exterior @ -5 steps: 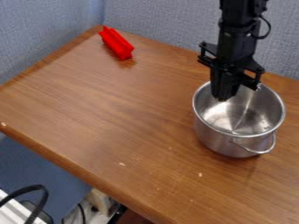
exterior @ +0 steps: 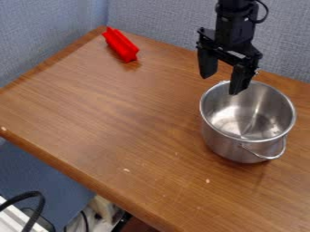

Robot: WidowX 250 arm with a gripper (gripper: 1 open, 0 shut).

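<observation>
My black gripper [exterior: 223,72] hangs open over the back rim of a steel pot [exterior: 247,129] on the right of the wooden table, with nothing visible between its fingers. A red object [exterior: 121,45], roughly cylindrical, lies at the table's back left, well away from the gripper.
Grey padded walls stand along the back and left. The middle and front of the table are clear. Black cables [exterior: 32,198] and a white item are below the table's edge at the lower left.
My gripper has risen from over the pot's interior to higher above its back rim, so more of the inside shows. The pot and red object have not visibly moved.
</observation>
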